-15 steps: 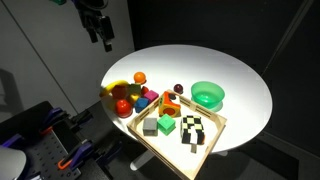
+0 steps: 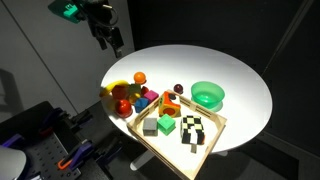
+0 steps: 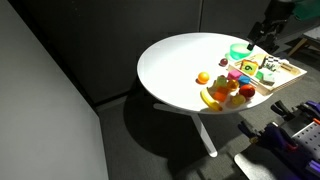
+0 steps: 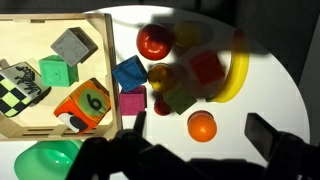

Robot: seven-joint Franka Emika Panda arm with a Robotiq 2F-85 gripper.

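High above the left part of the white round table, my gripper [image 2: 112,48] hangs open and clear of every object. Its two dark fingers stand wide apart in the wrist view, with an orange [image 4: 202,126] visible below, between them. Around the orange lie a banana [image 4: 235,70], a red block [image 4: 207,68], an olive-green block [image 4: 180,98], a shiny red apple-like fruit [image 4: 155,42], a blue block [image 4: 131,73] and a pink block [image 4: 132,103]. A wooden tray [image 2: 203,155] holds a grey block [image 2: 150,126], a green block [image 2: 165,124], an orange block [image 4: 83,105] and a checkered block [image 2: 192,130].
A green bowl [image 2: 207,94] stands beside the tray. Near it rests a small dark red ball [image 2: 178,88]. The table's far side [image 2: 200,58] is bare, and in exterior view 2 its left part is also empty.
The objects on the table stay where they were.
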